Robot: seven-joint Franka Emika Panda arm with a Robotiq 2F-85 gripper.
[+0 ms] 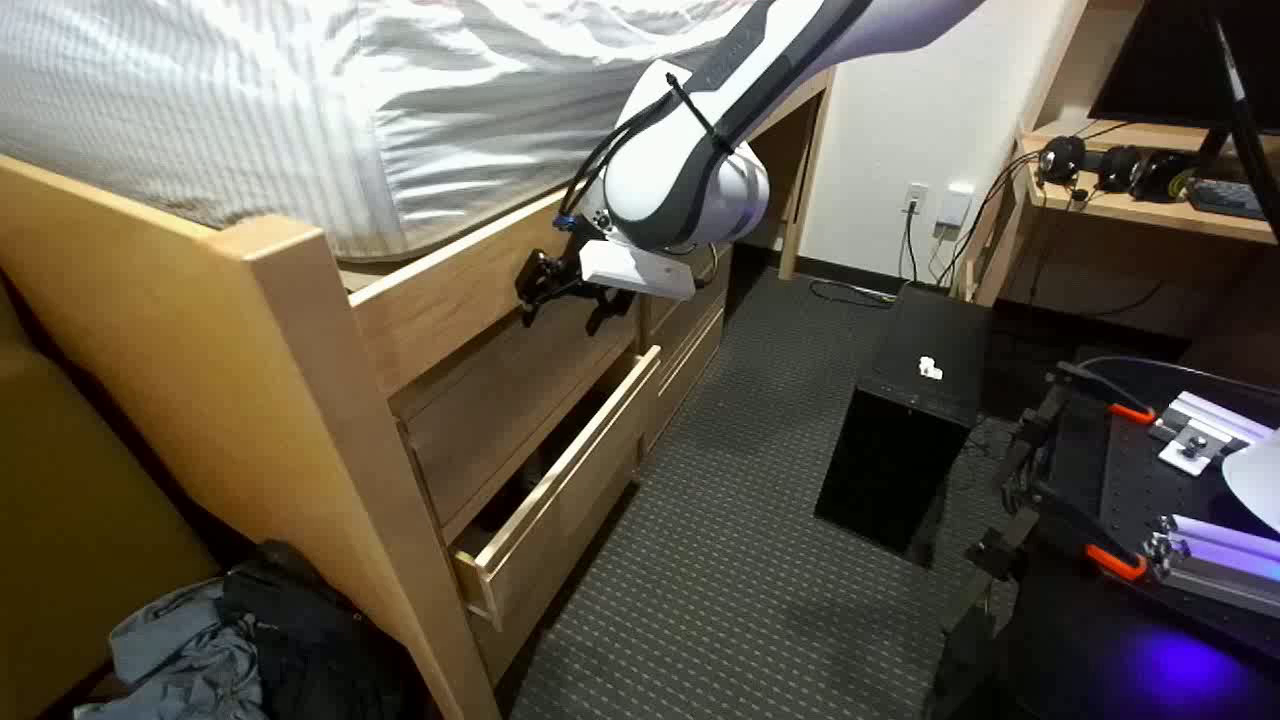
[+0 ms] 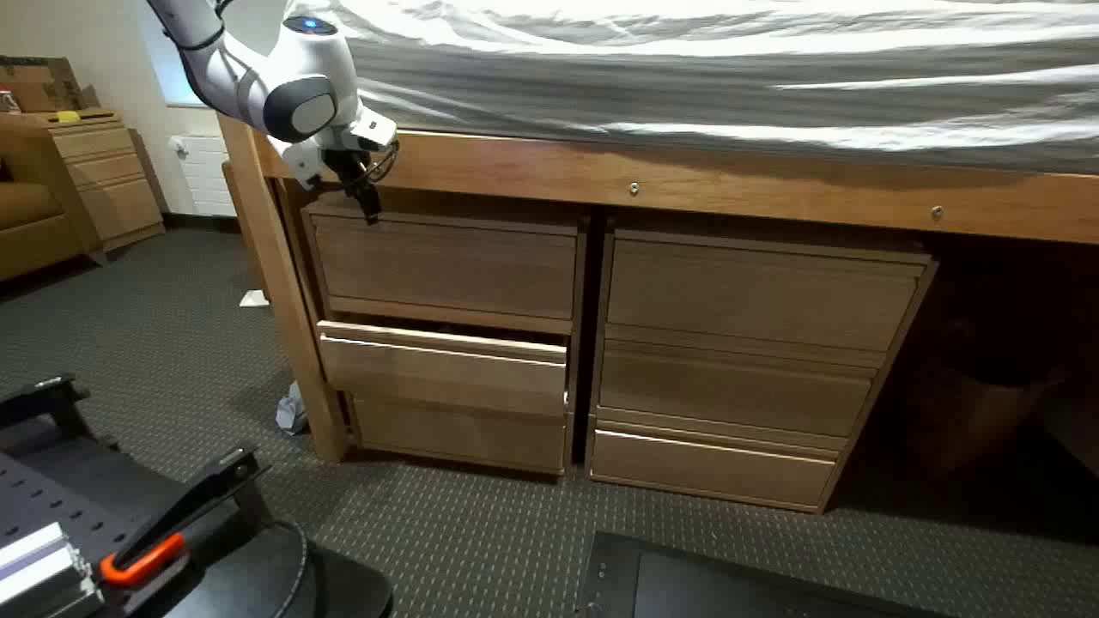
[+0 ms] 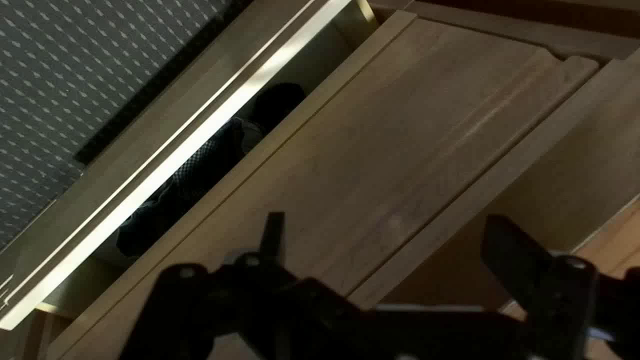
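Observation:
My black gripper stands open in the wrist view, its two fingers wide apart and nothing between them. In exterior view 1 the gripper [image 1: 564, 322] hangs in front of the bed frame, above a drawer that is part-way out. That middle drawer [image 2: 443, 372] belongs to the left wooden dresser under the bed. Dark cloth [image 3: 210, 159] lies inside it, seen through the gap behind its bright front edge. The top drawer [image 2: 443, 263] above it is closed, and the gripper [image 2: 371, 211] is near its upper left.
A second dresser [image 2: 752, 360] with closed drawers stands to the right. The bed rail [image 2: 773, 190] and mattress [image 1: 480, 108] are close to the arm. A black box [image 1: 906, 408] stands on the carpet; open floor [image 1: 732, 516] lies before the drawers.

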